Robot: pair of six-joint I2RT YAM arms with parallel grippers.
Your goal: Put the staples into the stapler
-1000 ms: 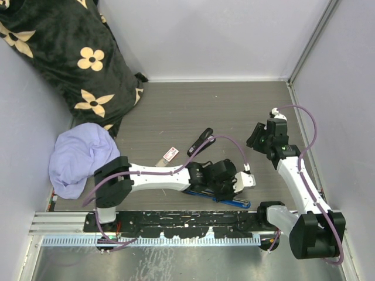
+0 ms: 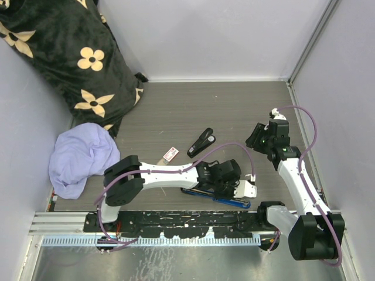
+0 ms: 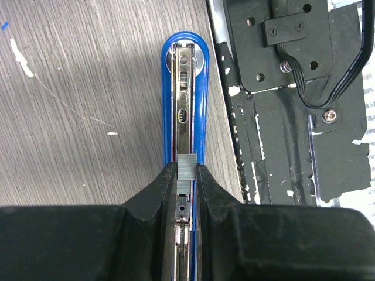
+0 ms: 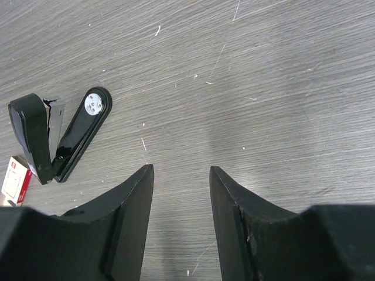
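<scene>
A blue stapler [image 3: 200,108] lies opened out along the table's front edge, its metal channel [image 3: 183,102] bare. Gripped between the fingertips of my left gripper is a short silver staple strip [image 3: 187,159], lined up over the channel. Whether the strip rests in the channel or just above it, I cannot tell. In the top view the left arm covers much of the blue stapler [image 2: 239,203]. My right gripper hangs over bare table at the right, its fingers apart and nothing between them.
A black stapler [image 4: 82,132] stands mid-table, with a small red-and-white box [image 2: 170,154] to its left. A lilac cloth [image 2: 83,158] and a dark flowered cushion [image 2: 88,61] fill the left side. The back and right of the tabletop [image 2: 234,105] are clear.
My left arm has shifted slightly to the right and toward the front edge, over the blue stapler. The right arm has hardly moved.
</scene>
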